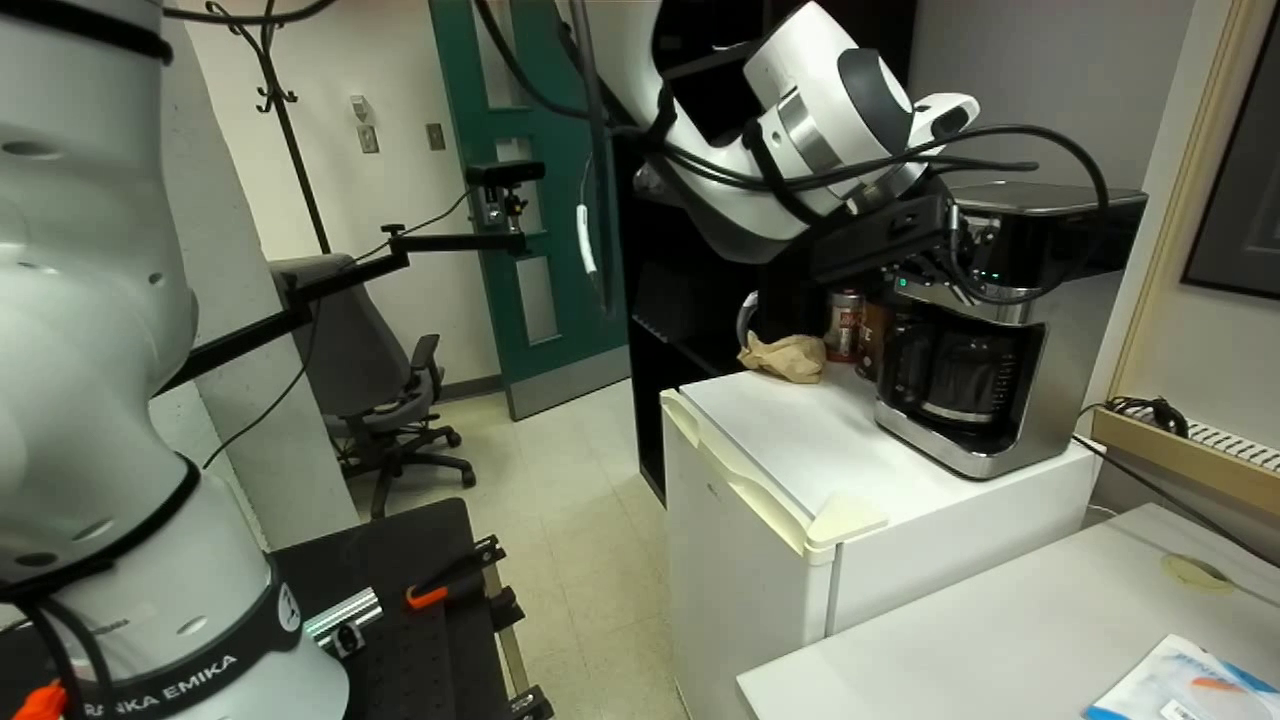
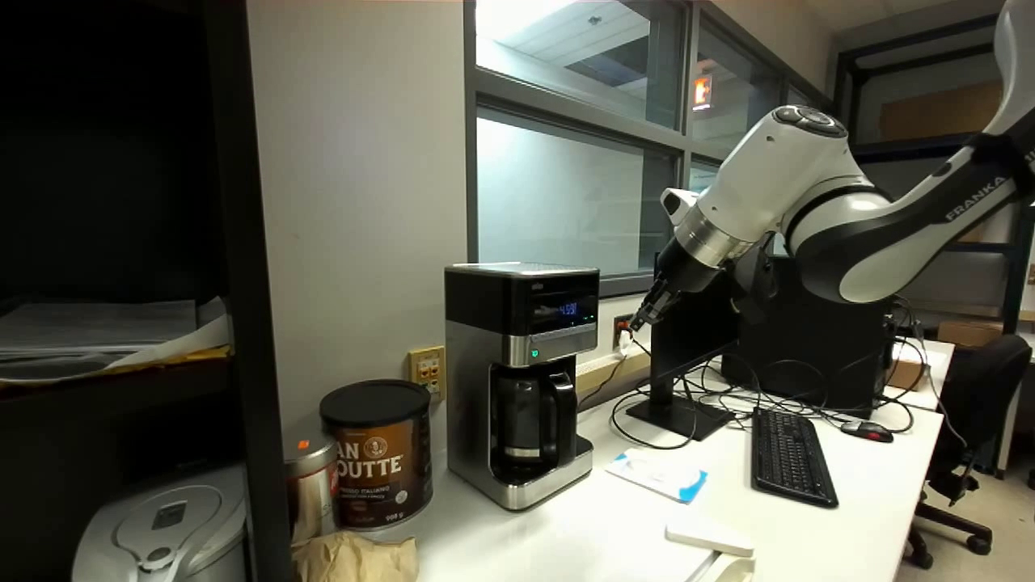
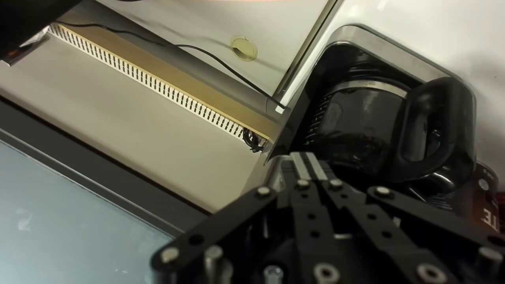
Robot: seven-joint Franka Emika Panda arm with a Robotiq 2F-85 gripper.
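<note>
A black and steel coffee maker (image 2: pixel 472 383) stands on the white fridge top. Its carafe (image 2: pixel 521 419) sits inside, handle outward. On the machine's front, a small button (image 2: pixel 534 354) glows green, and a blue display (image 2: pixel 568 309) is lit above it. My gripper is shut, its two pale fingertips together and nothing visible between them. In exterior view 2 the gripper (image 2: pixel 638 324) hangs to the right of the machine with a gap in the picture; its fingers are small there. From exterior view 1 the gripper (image 1: pixel 960 288) overlaps the machine's upper front, partly behind a cable.
A coffee tin (image 2: pixel 378 456) and a crumpled brown bag (image 2: pixel 356 558) stand left of the machine. The fridge top (image 1: pixel 780 432) is clear in front. A lower white desk (image 1: pixel 960 624) adjoins it, with a monitor (image 2: pixel 694 335) and keyboard (image 2: pixel 792 456).
</note>
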